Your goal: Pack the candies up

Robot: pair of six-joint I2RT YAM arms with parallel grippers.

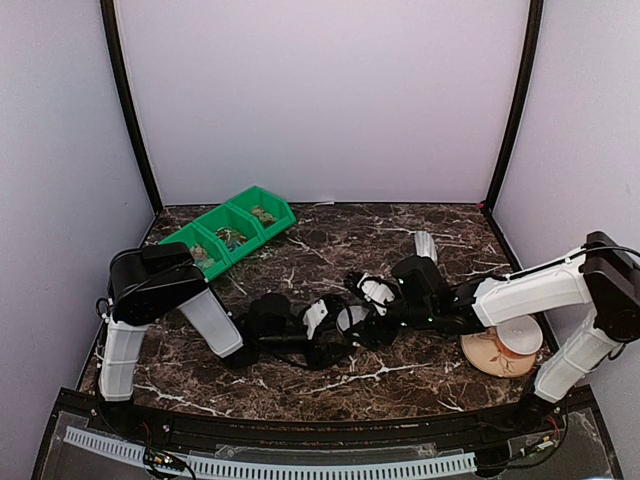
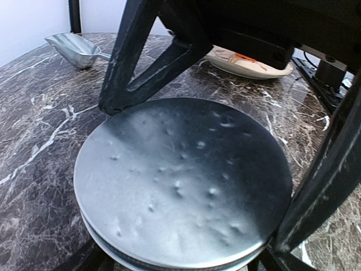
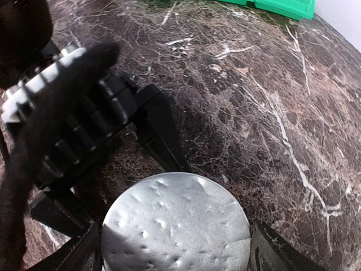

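Observation:
Near the front middle of the table is a round container with a dented silver lid; its body is mostly hidden. My left gripper is shut on this container, below the lid. In the right wrist view the lid fills the bottom, with the left gripper's fingers behind it. Around the lid stands my right gripper, its fingers open; in the left wrist view its fingers are at opposite sides of the rim. Wrapped candies lie in a green three-compartment bin at back left.
A metal scoop lies at the back right, also visible as a scoop in the left wrist view. On the right a patterned plate holds an orange bowl, white inside. The table's back middle is clear.

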